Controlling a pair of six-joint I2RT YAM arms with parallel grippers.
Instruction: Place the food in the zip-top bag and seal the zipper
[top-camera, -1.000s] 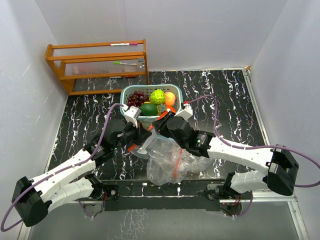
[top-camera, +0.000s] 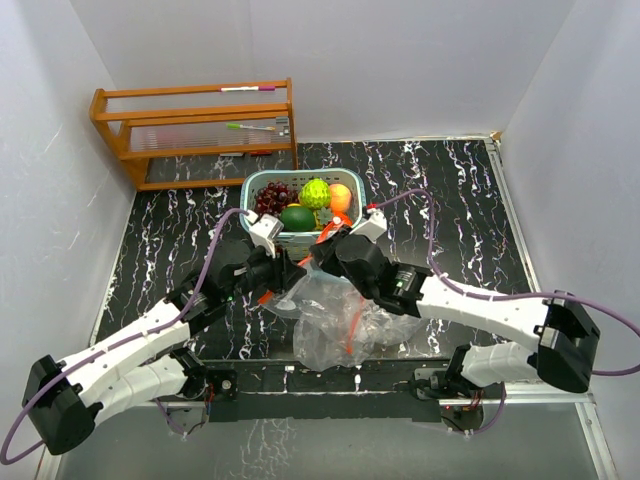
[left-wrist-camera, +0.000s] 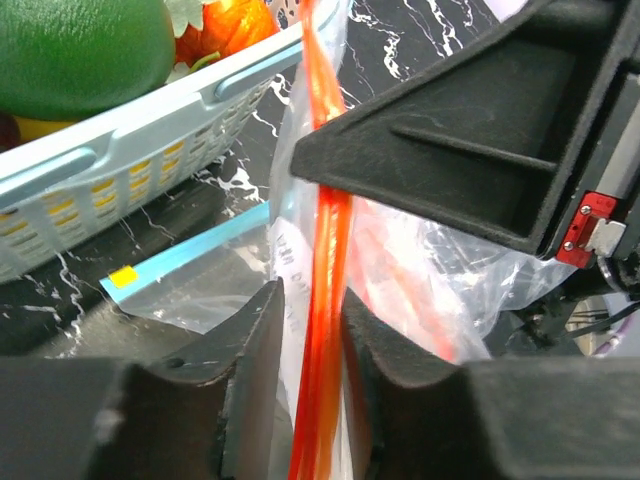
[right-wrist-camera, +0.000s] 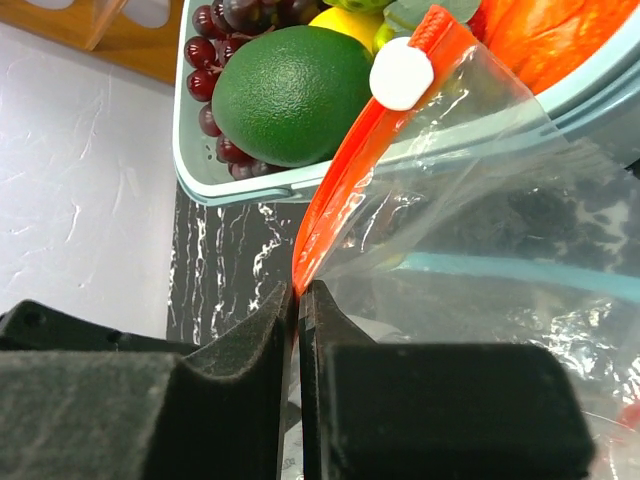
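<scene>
The clear zip bag (top-camera: 340, 330) hangs crumpled below the fruit basket, its orange zipper (left-wrist-camera: 328, 250) running between my grippers. My right gripper is shut on the zipper edge, just below the white slider (right-wrist-camera: 401, 73). My left gripper is around the zipper strip at its other part, close beside the right gripper; its fingers look partly apart, and whether they grip is unclear. The basket (top-camera: 303, 230) holds grapes, a green avocado-like fruit (right-wrist-camera: 290, 95), a green bumpy fruit, a peach and other food.
A wooden rack (top-camera: 190, 113) with markers stands at the back left. The marble-patterned floor (top-camera: 450, 200) is free at the right and far left. Walls enclose the sides and back.
The left gripper has shifted very slightly at the zipper; otherwise the arms, bag and basket look almost the same.
</scene>
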